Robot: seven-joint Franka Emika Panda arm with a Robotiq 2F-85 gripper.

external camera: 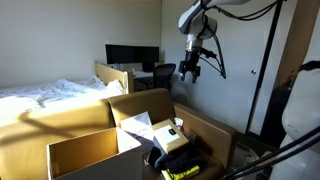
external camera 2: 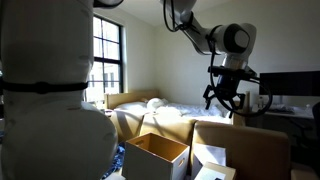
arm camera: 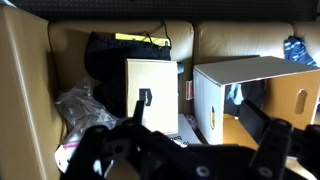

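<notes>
My gripper (external camera: 202,73) hangs high above the brown sofa, well clear of everything on it. Its fingers stand apart in exterior view 2, and no object shows in the gripper (external camera 2: 230,106). From the wrist view, the sofa seat lies below with an open cardboard box (arm camera: 210,100) at right. Near the middle is a pale flat box (arm camera: 150,78) with a small black mark. A black cloth (arm camera: 103,62) lies partly under it, beside a yellow-marked strip (arm camera: 143,39). Clear plastic wrap (arm camera: 82,108) sits at left.
The sofa's backrest (external camera: 40,122) and armrest (external camera: 205,130) border the seat. A white sheet of paper (external camera: 137,124) leans near the pale box. Behind are a bed (external camera: 50,95) and a desk with monitors (external camera: 132,55). Open air surrounds the gripper.
</notes>
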